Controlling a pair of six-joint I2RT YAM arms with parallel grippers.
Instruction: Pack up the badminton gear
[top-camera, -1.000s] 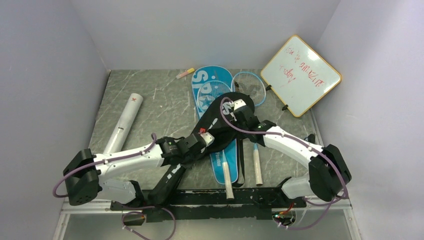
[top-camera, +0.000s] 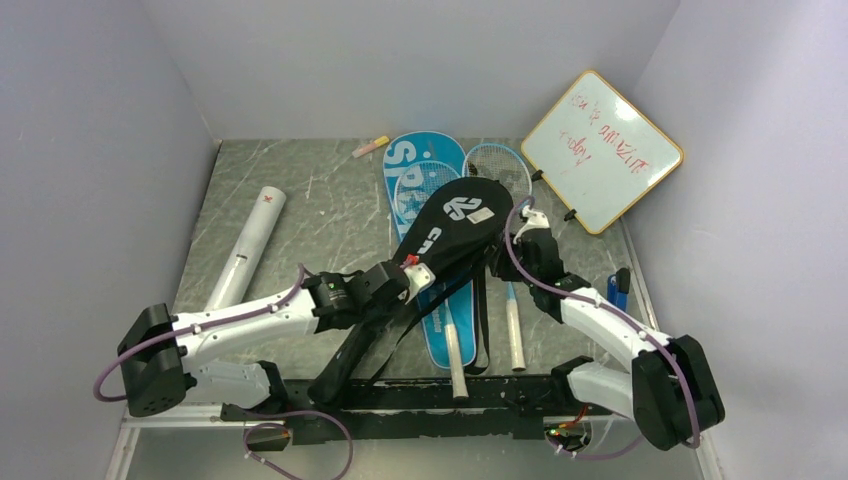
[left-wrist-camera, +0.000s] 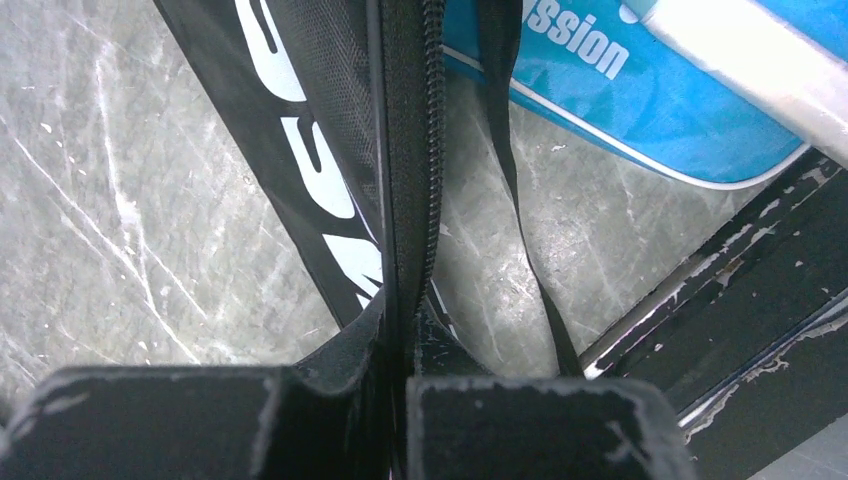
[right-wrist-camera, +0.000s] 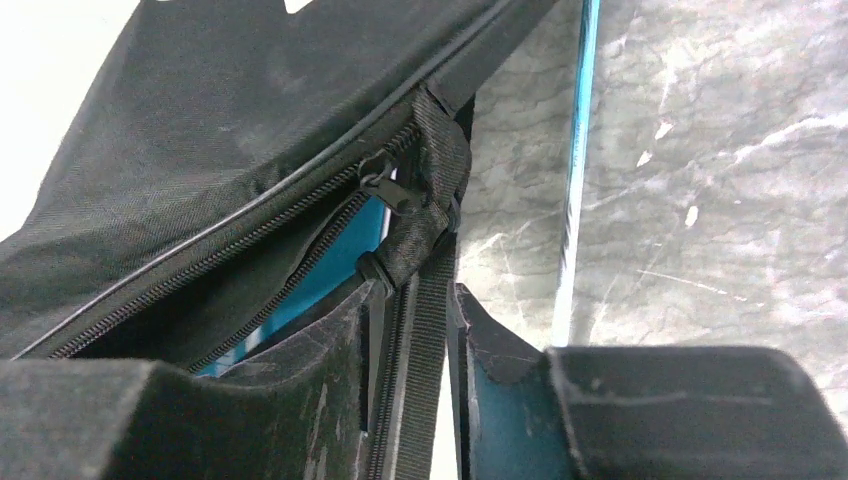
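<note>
A black racket bag (top-camera: 450, 215) lies diagonally over a blue bag (top-camera: 400, 150) and two rackets with white grips (top-camera: 515, 330). My left gripper is shut on the black bag's zipped edge (left-wrist-camera: 410, 150). My right gripper is part open at the bag's right side, close to a zipper pull (right-wrist-camera: 390, 188) and black strap folds. Whether anything is between its fingers is unclear. In the right wrist view a blue racket shaft (right-wrist-camera: 575, 170) runs alongside on the table.
A white shuttlecock tube (top-camera: 245, 245) lies at left, a small yellow-capped item (top-camera: 375, 145) at the back. A whiteboard (top-camera: 602, 150) stands back right, a blue object (top-camera: 617, 290) at the right edge. The marble table (top-camera: 320, 200) is clear left of centre.
My right gripper has moved rightward to the bag's edge, and the bag's upper part has spread out. My left gripper has shifted slightly, still on the bag.
</note>
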